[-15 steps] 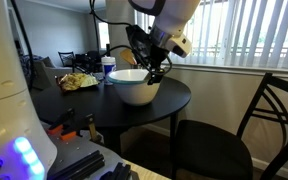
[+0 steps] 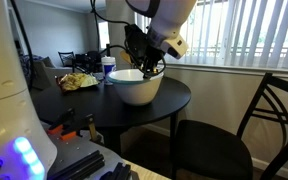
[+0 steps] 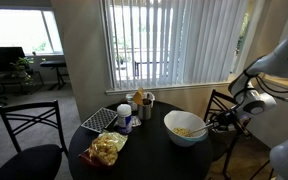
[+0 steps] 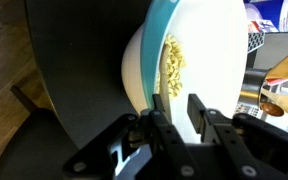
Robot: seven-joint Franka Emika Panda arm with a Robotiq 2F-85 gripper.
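Note:
A large white bowl (image 2: 137,92) with a light blue rim stands on the dark round table. Yellowish pieces of food (image 4: 171,62) lie in the bottom of the bowl in the wrist view. A thin handle-like utensil (image 3: 202,128) appears to lean across the bowl's rim toward my gripper (image 3: 220,121). From above, my gripper reaches over the near rim of the bowl, its dark fingers pointing inward. The fingers are a little apart, and the utensil's handle is between them.
A crumpled yellow bag (image 3: 104,150) lies on the table, with a white-and-blue container (image 3: 124,118), a utensil holder (image 3: 144,106) and a wire rack (image 3: 100,119) behind it. Black chairs (image 2: 212,148) stand around the table.
My gripper has shifted slightly down and to the left at the bowl's rim in exterior view 1. The bowl appears to stay in place.

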